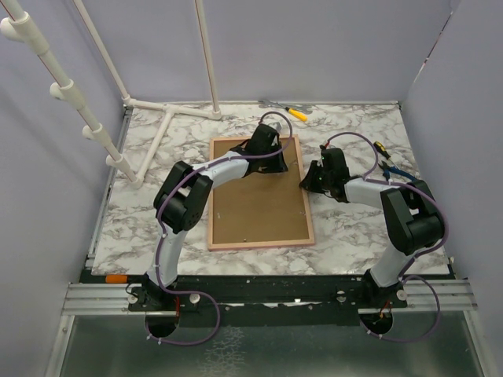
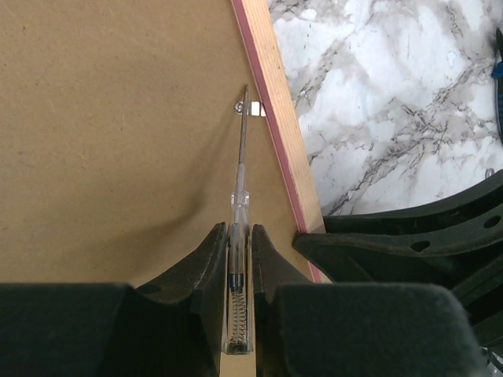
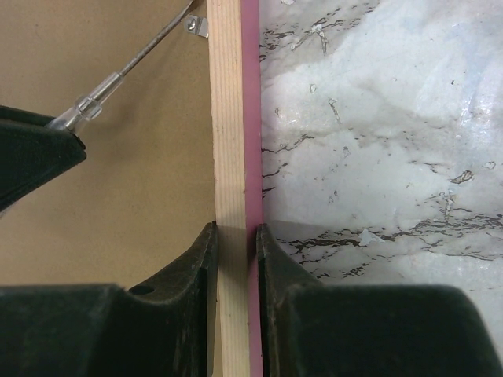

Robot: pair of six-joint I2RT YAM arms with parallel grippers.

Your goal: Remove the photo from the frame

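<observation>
The wooden frame point(image 1: 259, 245) lies back up, brown backing board point(image 1: 253, 208) showing. My left gripper is shut on a clear-handled screwdriver point(image 2: 239, 259), whose thin tip is over a small metal clip point(image 2: 255, 108) on the inner side of the frame's right edge; whether it touches cannot be told. In the right wrist view, the clip point(image 3: 198, 26) and screwdriver shaft show at upper left, and my right gripper is shut on the frame's right bar point(image 3: 231, 118), below the clip.
A yellow-handled tool point(image 1: 295, 114) with other metal tools lies behind the frame. More tools point(image 1: 397, 169) lie at the table's right. White tubing point(image 1: 165, 118) stands at the back left. The marble table is clear left of the frame.
</observation>
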